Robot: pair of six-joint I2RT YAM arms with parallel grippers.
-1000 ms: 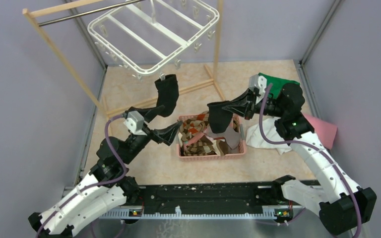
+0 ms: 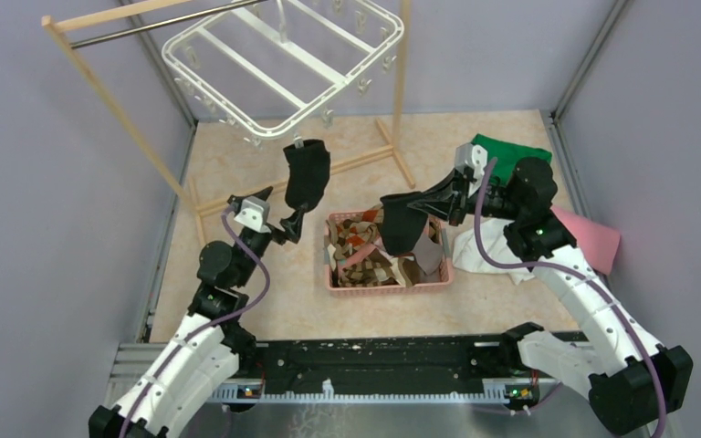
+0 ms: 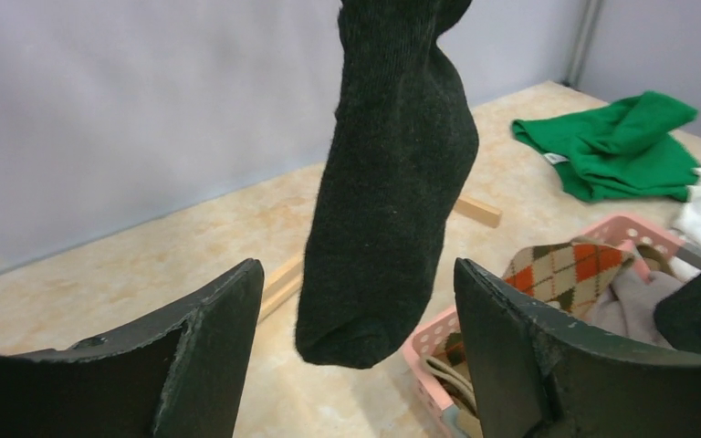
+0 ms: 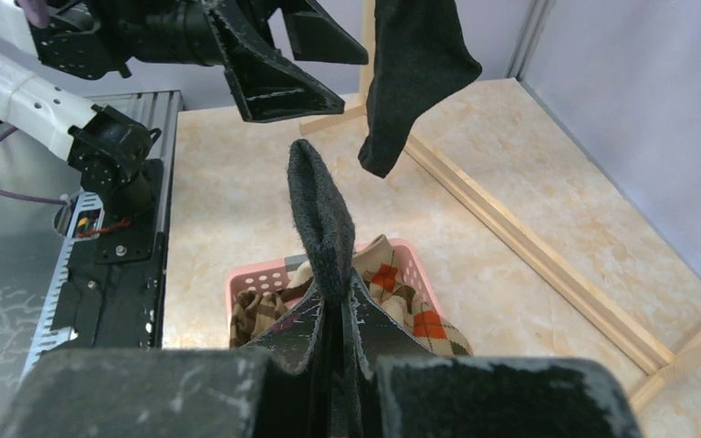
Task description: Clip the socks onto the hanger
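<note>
One black sock (image 2: 307, 173) hangs from a clip on the white hanger (image 2: 314, 62); it fills the middle of the left wrist view (image 3: 388, 201). My left gripper (image 2: 276, 212) is just below and left of it, open, with nothing between its fingers. My right gripper (image 2: 427, 205) is shut on a second black sock (image 2: 400, 228), which dangles over the pink basket (image 2: 347, 287); in the right wrist view this sock (image 4: 319, 210) rises from between the fingers.
The basket holds crumpled checked and plain socks. Green (image 2: 502, 151), white (image 2: 484, 251) and pink (image 2: 598, 242) cloths lie at the right. The wooden stand (image 2: 109, 96) surrounds the hanger, its feet on the table.
My left gripper and arm have moved back, down and left, toward the hanging sock. The right arm and its sock are nearly unchanged.
</note>
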